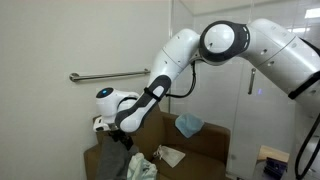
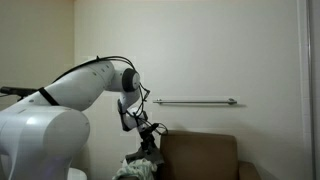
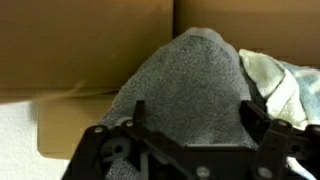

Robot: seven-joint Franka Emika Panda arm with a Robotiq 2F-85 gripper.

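A dark grey cloth [image 1: 113, 160] is draped at the left end of the brown couch, and in the wrist view the grey cloth [image 3: 190, 90] fills the middle. My gripper [image 1: 102, 126] hangs close over its upper part. The two fingers [image 3: 137, 110] stand wide apart in the wrist view, with the cloth below and between them; whether they touch it I cannot tell. Beside it lies a whitish-green cloth [image 1: 142, 168], also at the right edge of the wrist view [image 3: 275, 85].
On the brown couch [image 1: 210, 145] lie a white cloth [image 1: 170, 156] and a light blue cloth [image 1: 188, 125]. A metal rail [image 1: 110, 76] runs along the wall behind. The couch's backrest [image 2: 200, 155] rises close to the arm.
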